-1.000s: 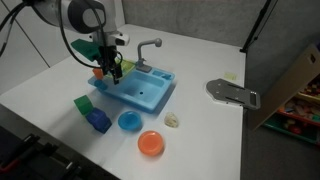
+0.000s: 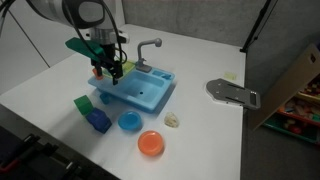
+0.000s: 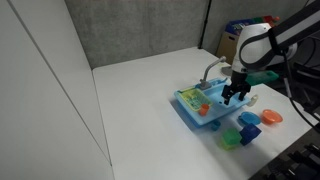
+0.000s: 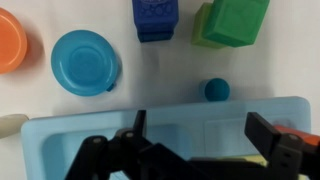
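Observation:
My gripper stands open above the light blue toy sink (image 4: 85,124), with wide-spread fingers and nothing seen held between them. In the first exterior view the arm covers the sink's (image 2: 160,94) left end. A small blue cup (image 4: 215,90) stands just outside the sink's edge in the wrist view. Beyond it are a green block-like container (image 4: 236,20) and a dark blue one (image 4: 155,16). A blue plate (image 4: 84,62) and an orange plate (image 4: 10,42) lie off to the left. An orange cup (image 3: 204,110) is in the sink area, by the green rack (image 3: 192,98).
A grey faucet (image 2: 147,44) rises at the sink's back. Right of the sink lie a small pale object (image 2: 171,120) and a grey tray-like piece (image 2: 233,94). Much of the white table's right side is clear. A wooden shelf (image 2: 293,85) stands beyond the table.
My gripper has shifted slightly toward the near left and higher over the sink's left end, hiding more of the orange cup. The objects on the table look unmoved.

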